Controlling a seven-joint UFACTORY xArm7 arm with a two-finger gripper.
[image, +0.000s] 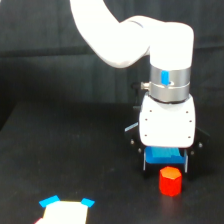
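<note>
An orange-red block (170, 181), six-sided in outline, rests on the black table at the lower right. Just above it in the picture, my gripper (166, 168) points down, with a blue patch (164, 155) under its white hand. Its two thin fingers show as narrow edges at either side of that patch, standing wide apart. The block appears apart from both fingers, in front of or below the gap. Exact fingertip height above the table cannot be judged.
A white box-like object (65, 212) with blue corner pieces is cut off by the bottom edge at the lower left. The dark table between it and the block is bare. A black curtain (60, 75) hangs behind.
</note>
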